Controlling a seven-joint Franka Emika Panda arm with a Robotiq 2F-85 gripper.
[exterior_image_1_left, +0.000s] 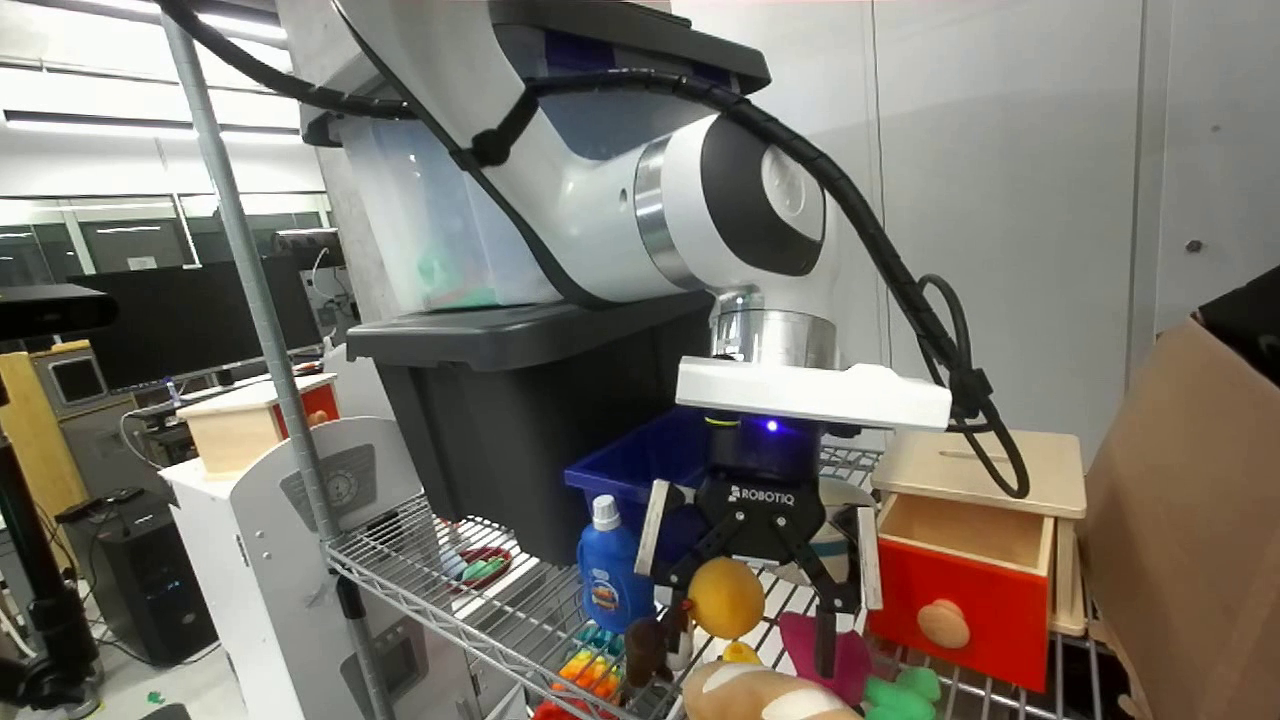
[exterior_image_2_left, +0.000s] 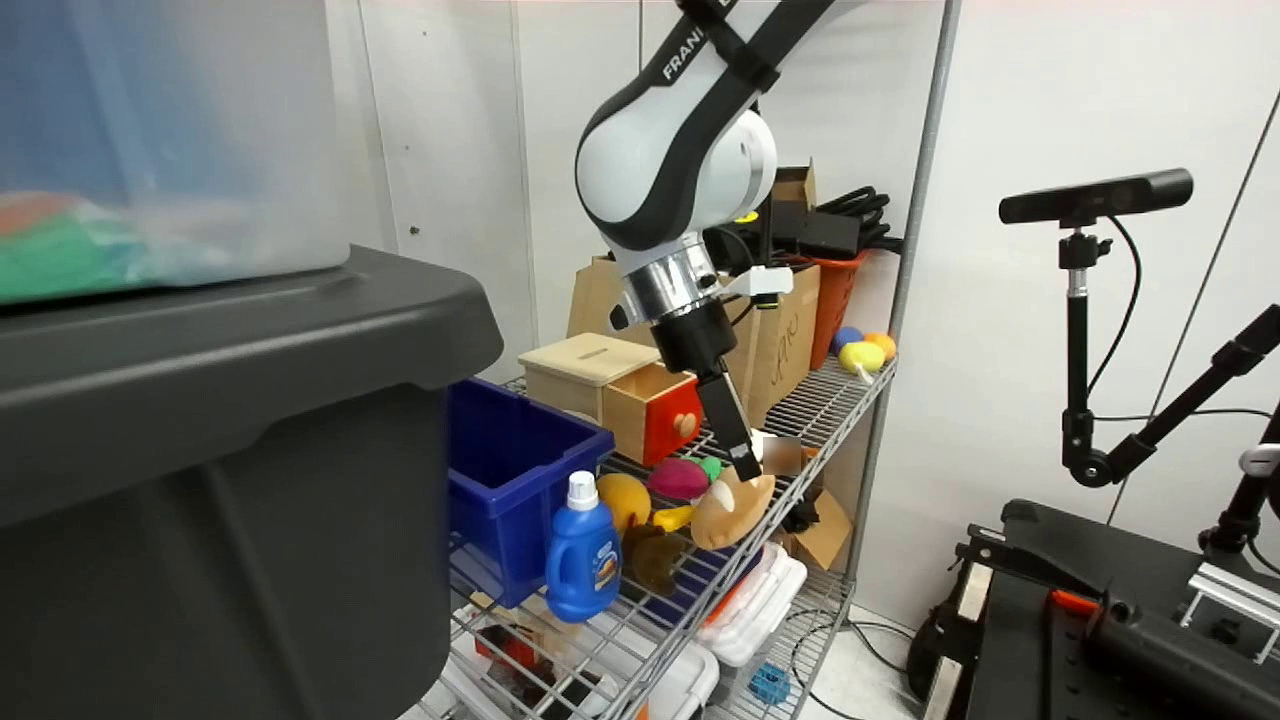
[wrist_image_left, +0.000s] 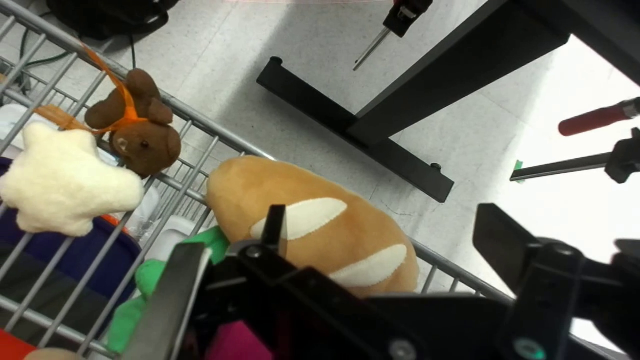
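Note:
My gripper points down above the wire shelf, its fingers wide apart with nothing between them. In exterior view 1 one finger overlaps the left side of an orange ball, and the other hangs before a magenta plush toy. A tan plush bread loaf with cream stripes lies at the shelf's front edge. It fills the space below and between my fingers in the wrist view; whether the fingertips touch it I cannot tell. A green plush toy sits beside the loaf, partly hidden by my left finger.
A red-fronted drawer stands open at the right. Behind are a blue bin and a blue detergent bottle. A white star plush and brown plush lie past the loaf. Beyond the shelf edge is floor with a black table leg standing on it.

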